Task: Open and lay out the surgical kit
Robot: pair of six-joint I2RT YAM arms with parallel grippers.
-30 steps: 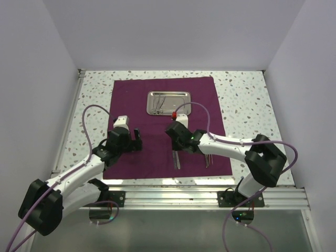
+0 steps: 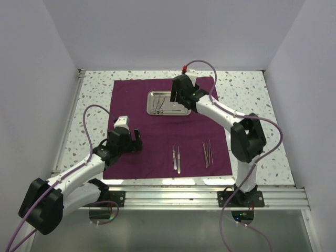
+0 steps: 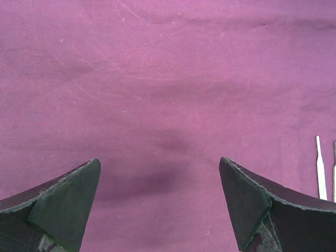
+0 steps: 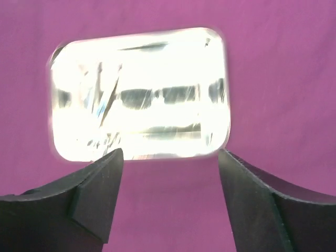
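Note:
The metal tray lies on the purple cloth, with scissor-like instruments at its left; glare blurs it in the right wrist view. My right gripper hangs open over the tray's right part, nothing between its fingers. My left gripper stands open over bare cloth at the left. Two slim silver instruments lie side by side at the lower middle. Several tweezer-like instruments lie at the lower right of the cloth.
A speckled table top surrounds the cloth, bounded by walls at back and sides. The cloth's upper left and middle are bare.
My right gripper has moved back from above the lower middle instruments to over the tray, its arm swinging up with it. The left arm has not visibly moved.

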